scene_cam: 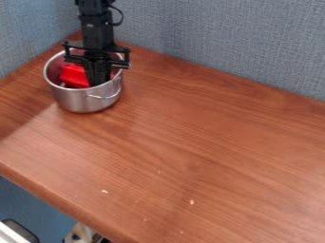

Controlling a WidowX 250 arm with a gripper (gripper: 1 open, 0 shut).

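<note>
A steel pot (84,99) with a thin wire handle stands at the back left of the wooden table. Inside it is a red object (74,76), partly hidden by the black gripper (97,74), which reaches down from above into the pot. The gripper's fingertips are hidden in the pot, so whether it holds the red object cannot be seen.
The wooden table (203,152) is bare to the right and front of the pot. Grey padded walls (229,43) border it at the back and left.
</note>
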